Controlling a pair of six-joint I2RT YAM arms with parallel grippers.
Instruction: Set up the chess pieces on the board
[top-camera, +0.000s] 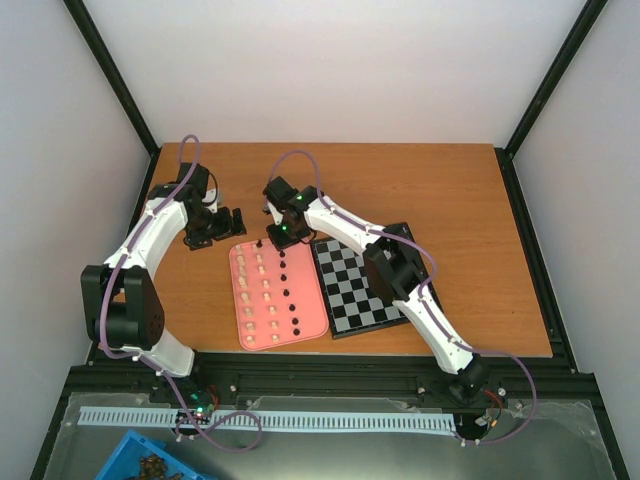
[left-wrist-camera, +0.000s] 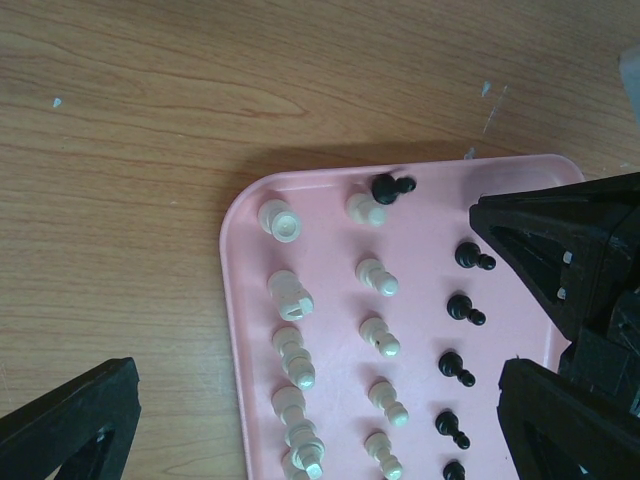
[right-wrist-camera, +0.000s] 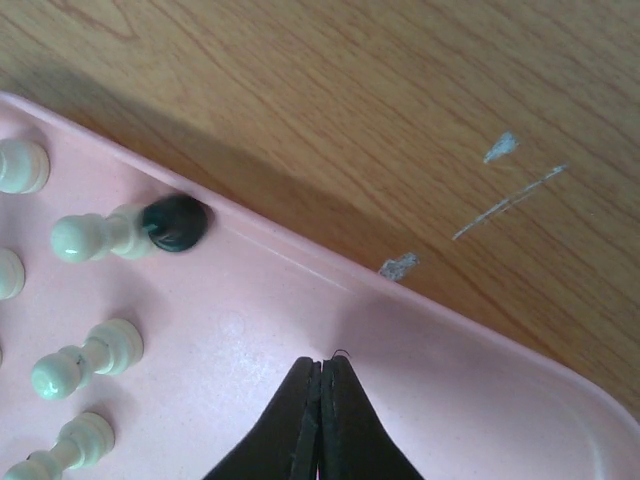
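The pink tray (top-camera: 240, 325) holds rows of white pieces and a column of black pawns. Its top black pawn (right-wrist-camera: 176, 222) lies against a white pawn (right-wrist-camera: 85, 238) near the tray's far rim, well to the left of my right gripper in the right wrist view. That right gripper is shut, its tips together over bare tray with nothing between them. Another black pawn (left-wrist-camera: 468, 254) stands close to the right gripper in the left wrist view. My left gripper is open and empty, its fingers wide apart above the tray's left part.
The chessboard (top-camera: 340, 318) sits right of the tray, partly under the right arm; its visible squares look empty. A blue bin (top-camera: 125, 460) with brown pieces stands at the bottom left. Open table lies behind the tray.
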